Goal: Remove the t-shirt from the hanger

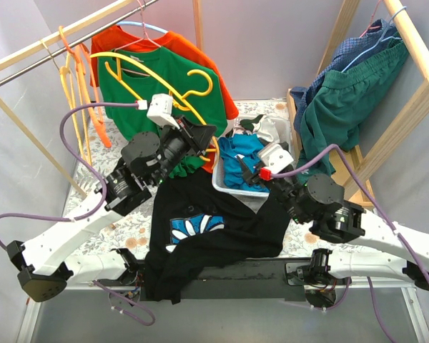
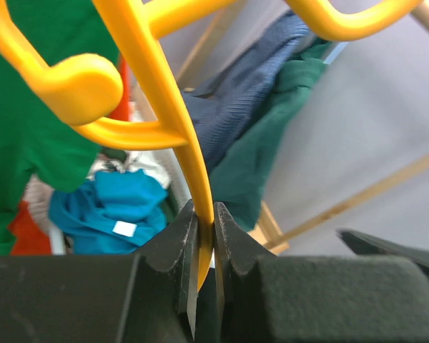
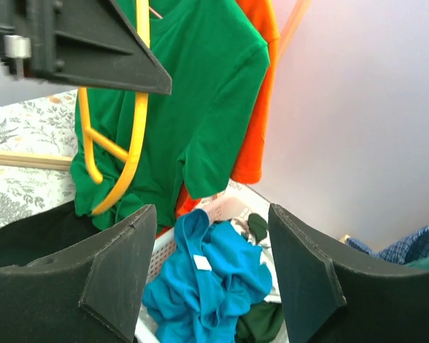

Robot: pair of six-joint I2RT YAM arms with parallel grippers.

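A yellow hanger (image 1: 147,71) is up in the air in front of the hanging shirts, bare of any garment. My left gripper (image 1: 206,136) is shut on one arm of it; the left wrist view shows the yellow bar (image 2: 193,164) pinched between the fingers. A black t-shirt (image 1: 189,261) with a blue and white print lies spread on the table below, apart from the hanger. My right gripper (image 1: 254,175) stands open to the right, over the basket, with nothing between its fingers.
Green (image 1: 173,89) and orange (image 1: 225,100) shirts hang from the left rail beside empty yellow and orange hangers (image 1: 82,100). A white basket (image 1: 218,184) holds blue and other clothes. Green shorts (image 1: 343,107) hang at the right over a wooden frame (image 1: 418,125).
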